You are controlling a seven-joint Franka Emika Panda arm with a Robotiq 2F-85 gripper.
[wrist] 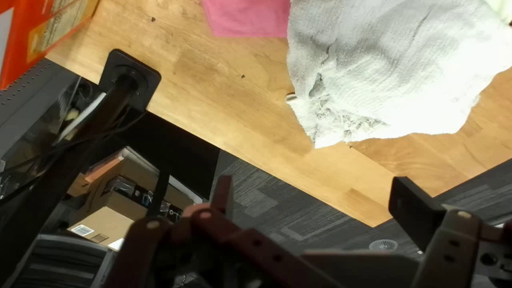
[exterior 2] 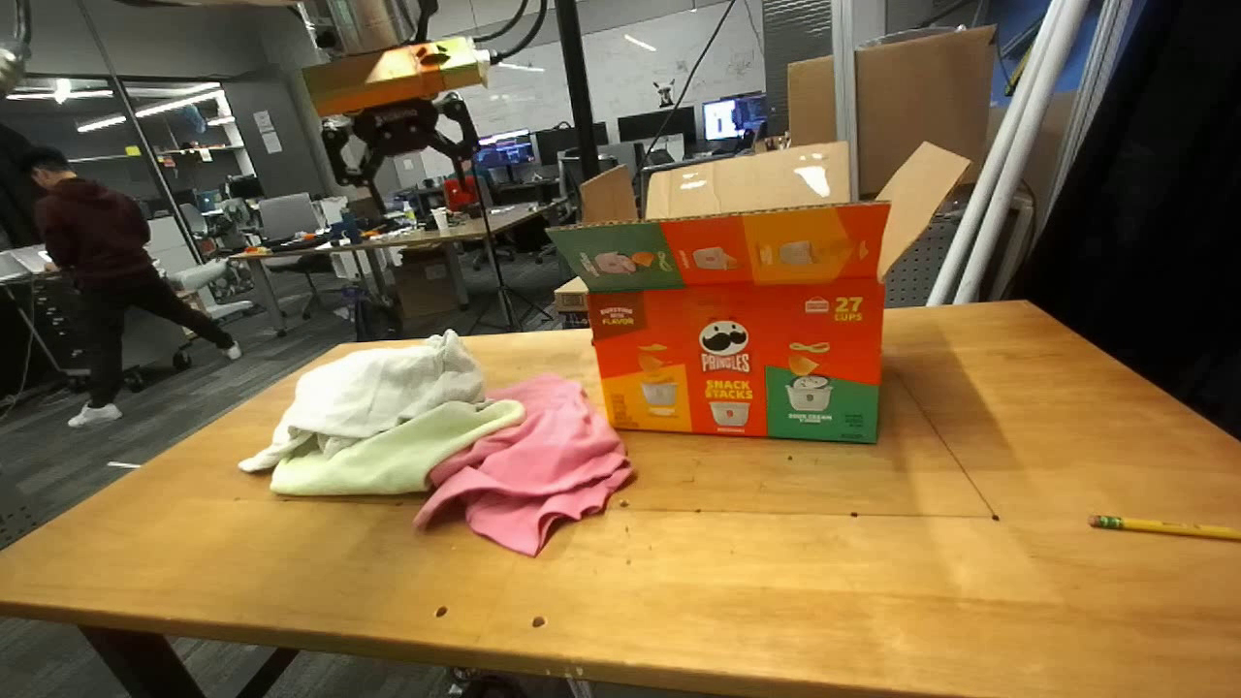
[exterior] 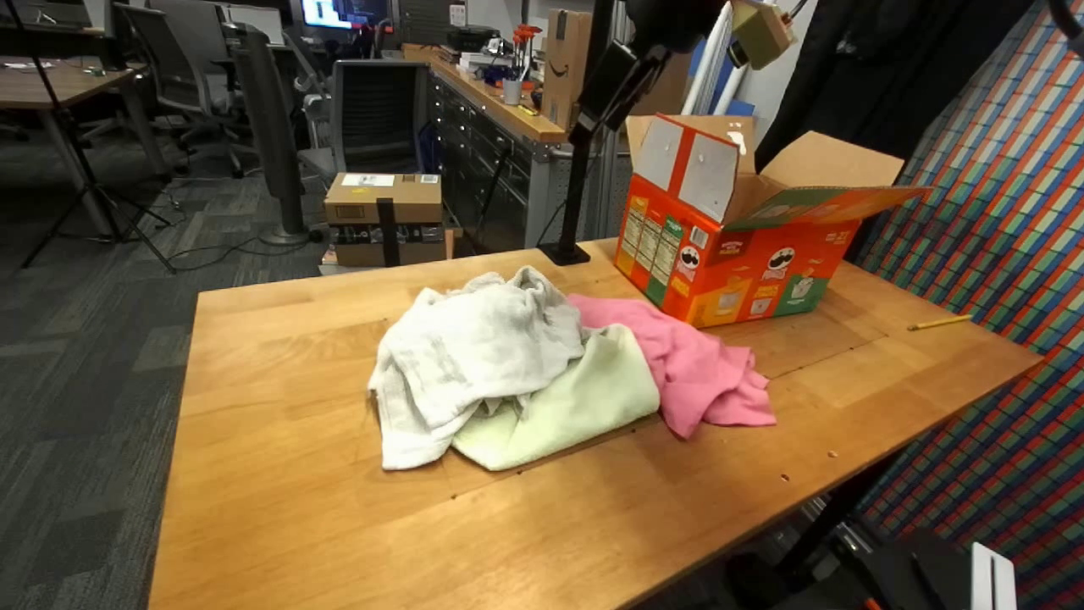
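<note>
Three cloths lie heaped together on the wooden table: a white one (exterior: 478, 346), a pale green one (exterior: 569, 407) partly beneath it, and a pink one (exterior: 691, 361) on the side toward the box. High above the table, my gripper (exterior 2: 409, 180) hangs clear of the cloths. In the wrist view its fingers (wrist: 416, 206) are spread wide, and the open gripper has nothing between them. From there the white cloth (wrist: 384, 72) fills the upper right, with a strip of the pink cloth (wrist: 249, 17) beside it.
An orange Pringles box (exterior 2: 739, 361) with raised flaps stands on the table beside the pink cloth; its inside is hidden. A black post (exterior: 577, 193) rises from the far edge. A pencil (exterior: 940, 322) lies near the right end. The table's near left (exterior: 295, 488) is bare.
</note>
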